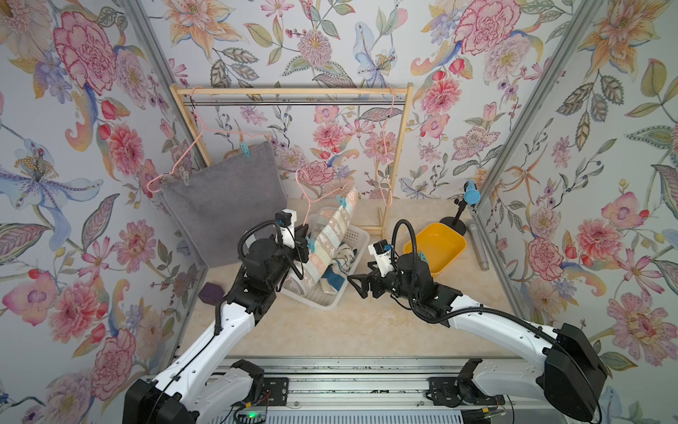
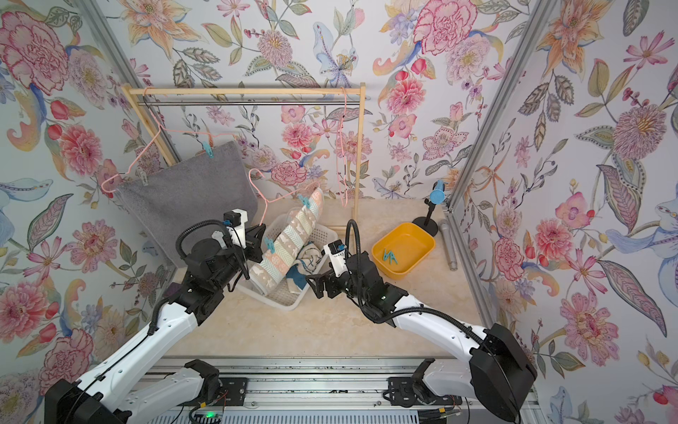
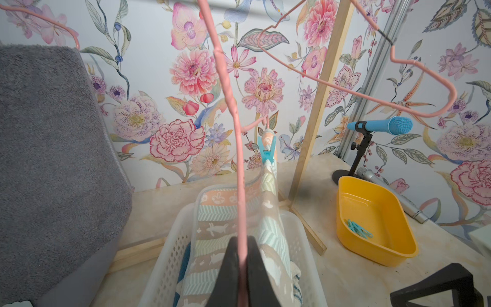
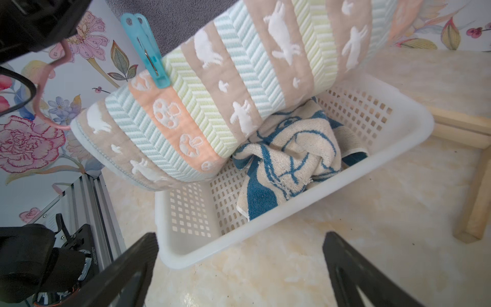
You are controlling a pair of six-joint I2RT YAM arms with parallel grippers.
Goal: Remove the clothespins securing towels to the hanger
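Observation:
A pink hanger [image 3: 237,153] carries a striped animal-patterned towel [image 4: 230,87] over the white basket [image 4: 291,220]. Two blue clothespins grip that towel: a far clothespin [image 3: 267,149] by its distant end and a near clothespin [image 4: 145,49] at its close end. My left gripper is shut on the hanger's thin pink wire, left of the towel. My right gripper [image 1: 360,284] stands open to the right of the basket, apart from the towel, nothing between its fingers. A grey towel [image 1: 226,198] hangs at the left, with a blue clothespin [image 1: 244,149] on its top edge.
Inside the basket lies a crumpled blue-and-white towel [image 4: 291,148]. Loose clothespins [image 2: 390,255] rest in the yellow bin [image 2: 416,247] on the right. A microphone stand [image 2: 427,215] is behind it. The wooden rack [image 1: 296,91] spans the back; the front table is clear.

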